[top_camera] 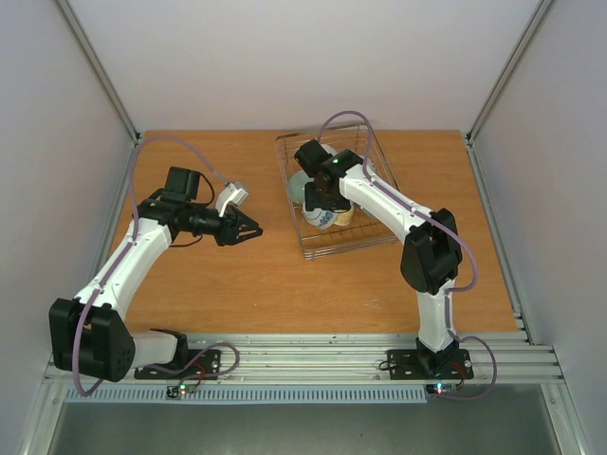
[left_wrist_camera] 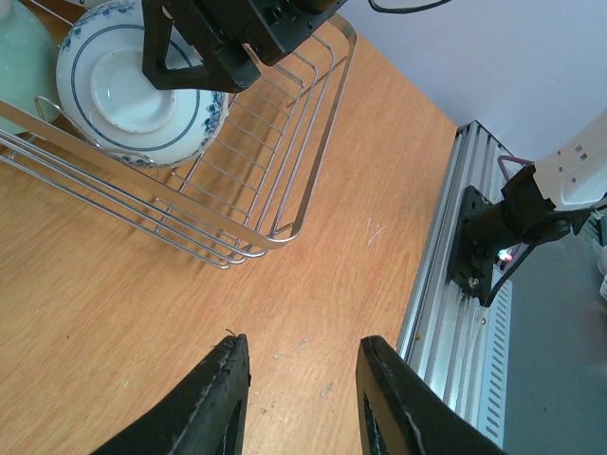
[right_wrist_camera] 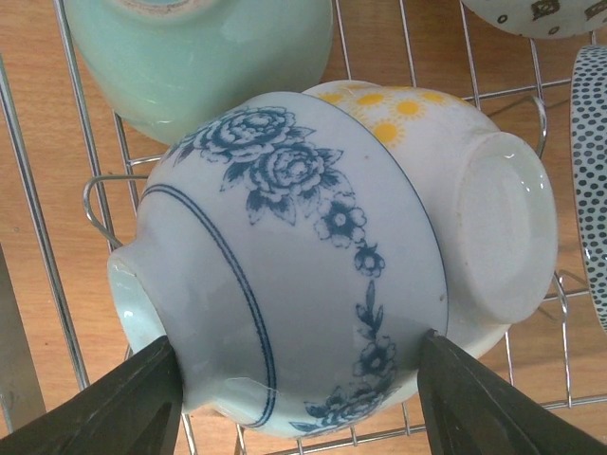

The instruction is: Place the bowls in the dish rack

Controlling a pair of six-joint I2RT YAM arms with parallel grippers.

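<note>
The white bowl with blue flowers (right_wrist_camera: 285, 237) is tipped on its side in the wire dish rack (top_camera: 353, 248), its foot toward the left in the right wrist view. My right gripper straddles it, one finger by the foot and the other at the rim. The fingers are well apart; whether they press on it cannot be told. Against it leans a white bowl with yellow flowers (right_wrist_camera: 498, 227), with a pale green bowl (right_wrist_camera: 209, 66) behind. My left gripper stands open and empty above the table, left of the rack.
A bowl with black dots (right_wrist_camera: 593, 161) and another patterned bowl (right_wrist_camera: 541, 13) also sit in the rack. The wooden table (top_camera: 218, 294) is bare left and in front of the rack. The rack's near end (left_wrist_camera: 256, 242) is free of bowls.
</note>
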